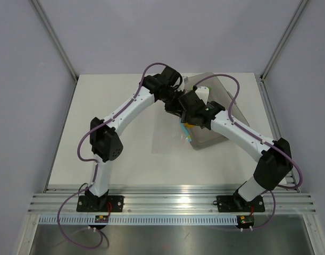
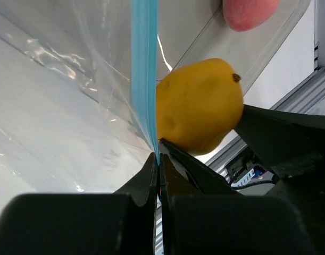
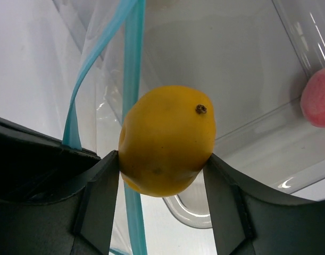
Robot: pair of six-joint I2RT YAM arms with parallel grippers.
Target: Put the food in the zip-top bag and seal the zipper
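The yellow mango (image 3: 167,141) is between the fingers of my right gripper, which touch it from both sides. In the left wrist view, my left gripper is shut partway along the blue zipper strip (image 2: 144,64) of the clear bag (image 2: 61,106). The right wrist view shows the two blue strips (image 3: 132,58) close together at the top and spread apart further down, with the mango in front of one of them. From above, both grippers meet over the left edge of the tray, and the bag (image 1: 166,135) hangs below the left one. Their arms mostly cover the mango there.
The grey tray (image 1: 207,139) lies under my right arm. A red fruit (image 3: 317,98) rests inside it. White table (image 1: 98,95) is clear on the left. The two grippers are very close together.
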